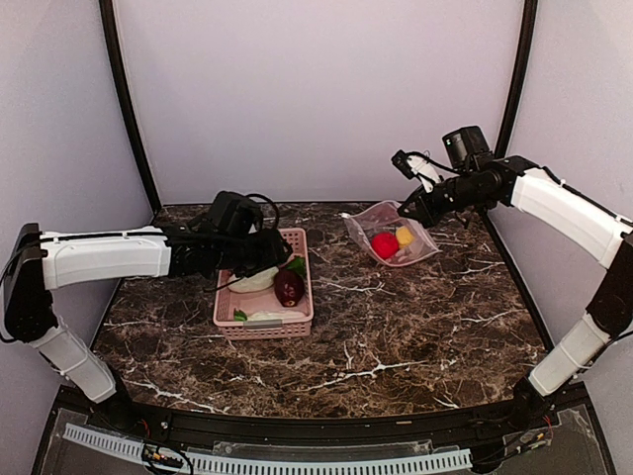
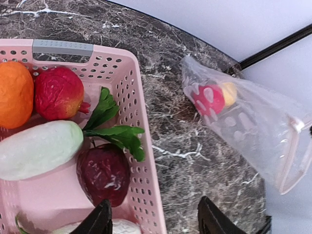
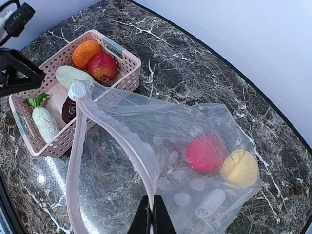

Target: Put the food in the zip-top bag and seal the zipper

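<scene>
A clear zip top bag [image 3: 131, 126] hangs with its mouth spread, and my right gripper is shut on the edge of that mouth. Inside lie a red-pink round food [image 3: 205, 153] and a yellow one [image 3: 240, 168]. My left gripper stands open above the pink basket [image 1: 262, 331], its fingers apart and nothing between them. In the basket are a dark purple food [image 2: 103, 173], a pale green-white vegetable [image 2: 41, 148], a red pomegranate-like fruit [image 2: 59, 92], an orange one [image 2: 13, 95] and a white radish [image 3: 45, 123] with green leaves.
Bare dark marble tabletop [image 1: 366, 336] spreads between the basket and the front edge. A pale wall [image 1: 316, 99] rises behind the table, with side walls left and right.
</scene>
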